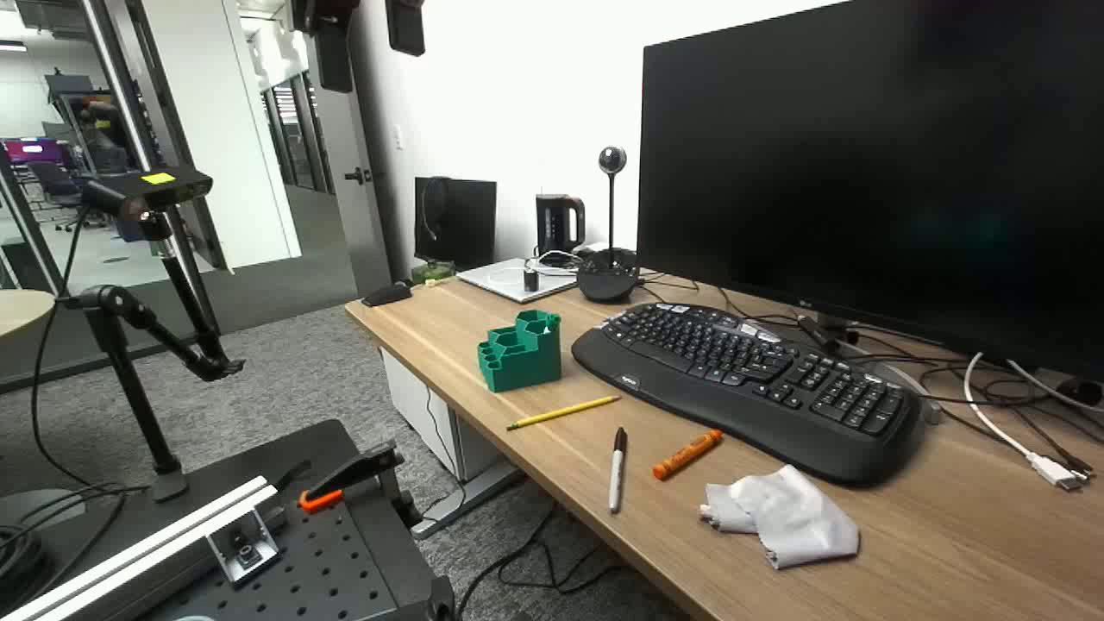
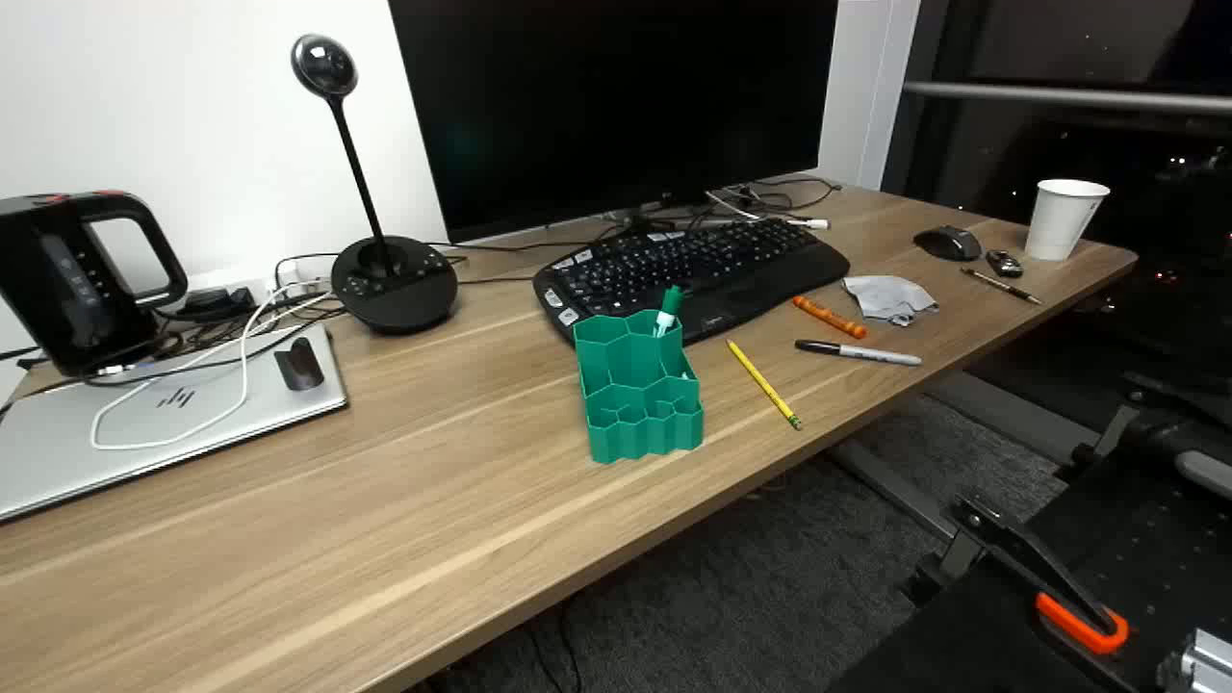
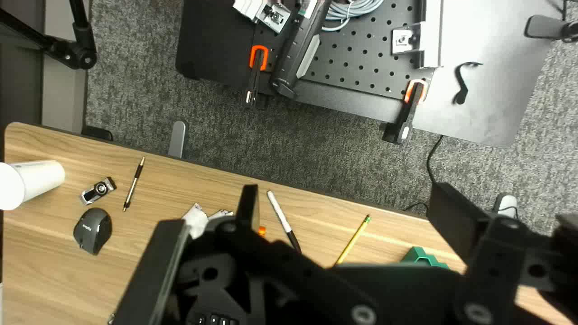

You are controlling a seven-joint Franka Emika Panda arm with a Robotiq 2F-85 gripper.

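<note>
On the wooden desk stands a green organizer (image 2: 629, 381) with honeycomb compartments. A green-capped marker (image 2: 669, 310) stands in one of its rear compartments. A yellow pencil (image 2: 762, 383), a black-and-white marker (image 2: 858, 352) and an orange marker (image 2: 829, 317) lie beside it, with a crumpled grey cloth (image 2: 890, 298) farther along. In the wrist view my gripper is open above the desk, its fingers wide apart. Nothing is held between them. The gripper hides much of the organizer and the orange marker there. Exterior view 1 shows the gripper's fingertips.
A black keyboard (image 1: 745, 378) and a large monitor (image 1: 880, 176) fill the back of the desk. Toward one end are a white cup (image 2: 1064, 219), a mouse (image 2: 948, 243) and a pen (image 2: 1000, 285). A webcam stand (image 2: 394, 284) and laptop (image 2: 173, 404) occupy the other; the desk's front there is clear.
</note>
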